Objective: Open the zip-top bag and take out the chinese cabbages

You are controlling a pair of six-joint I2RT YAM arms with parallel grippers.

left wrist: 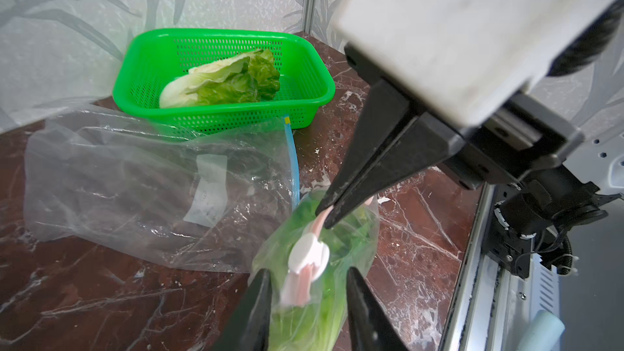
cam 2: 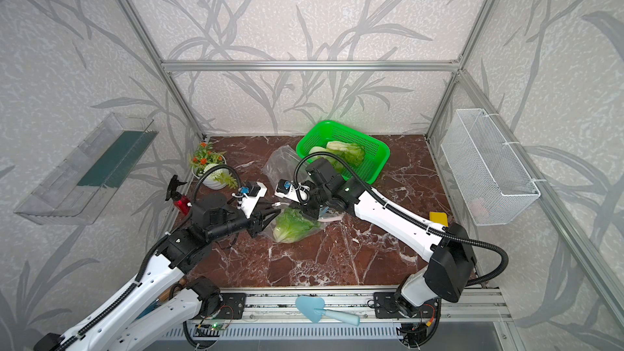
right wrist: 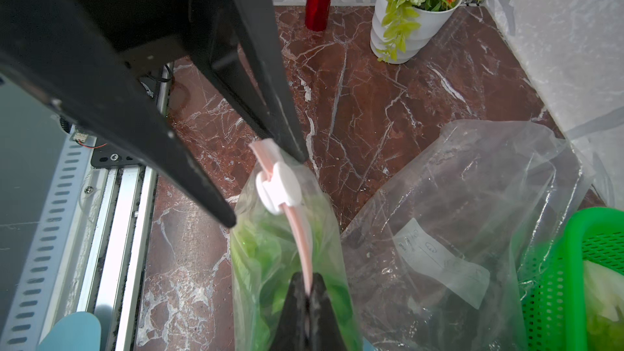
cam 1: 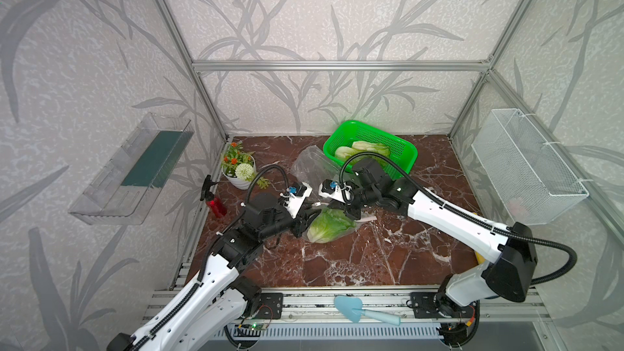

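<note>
A clear bag with green cabbage inside (cam 1: 328,226) stands out from the counter under both grippers. Its pink zip edge carries a white slider (left wrist: 308,255). My right gripper is shut on that thin pink edge, just beside the slider. Open, my left gripper has its two fingers apart on either side of the zip end, with the slider between them in view; contact cannot be told. At the back, cabbages (cam 1: 367,149) lie in a green basket (cam 1: 404,149).
An emptied-looking clear bag (left wrist: 130,188) with a blue zip lies flat before the basket. A flower pot (cam 1: 239,182) and red spray bottle (cam 1: 215,205) stand at left, a yellow block (cam 2: 438,218) at right. The front right counter is bare.
</note>
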